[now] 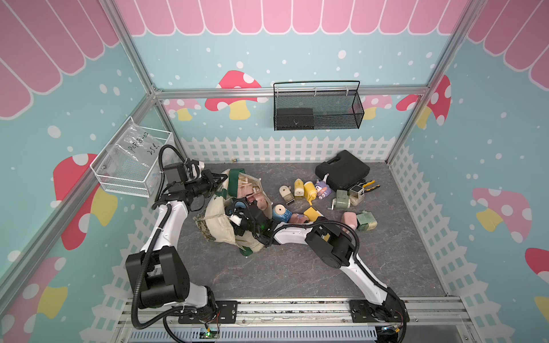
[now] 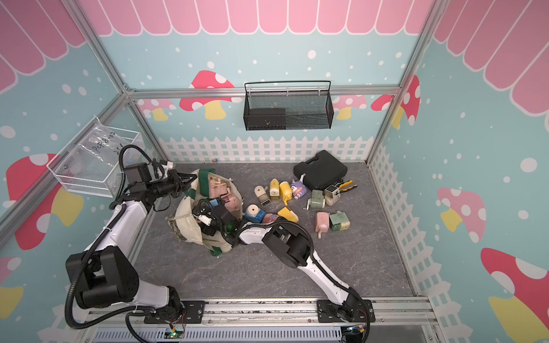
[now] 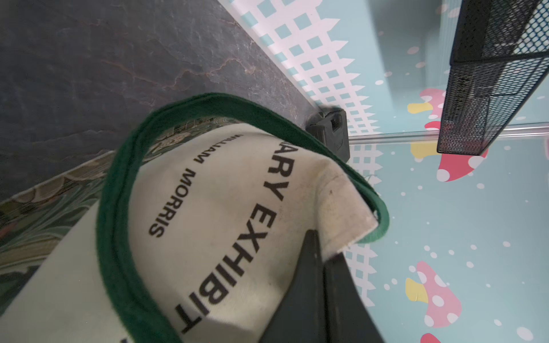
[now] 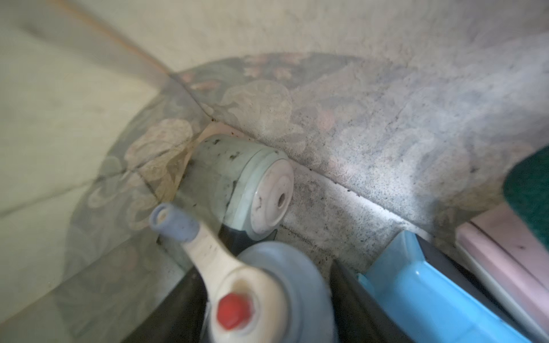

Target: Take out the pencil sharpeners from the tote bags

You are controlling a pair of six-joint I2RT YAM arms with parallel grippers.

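Note:
A cream tote bag with green trim (image 1: 219, 220) stands open at the left of the floor. My left gripper is shut on its folded rim, the cloth pinched at the fingertips. Inside the bag reaches my right gripper, its fingers apart on both sides of a blue-grey pencil sharpener (image 4: 308, 285) with a cream crank and red knob. Whether they press on it is unclear. Beyond lies a pale green sharpener (image 4: 228, 165) in the bag's corner. A bright blue piece (image 4: 434, 297) and a pink one (image 4: 503, 251) lie to the right.
Several sharpeners lie on the floor right of the bag, among them a yellow one (image 1: 299, 187), a green one (image 1: 366, 220) and a purple one (image 1: 322, 189). A black case (image 1: 343, 169) lies at the back right. Bare floor (image 1: 400, 251) is clear at the front right.

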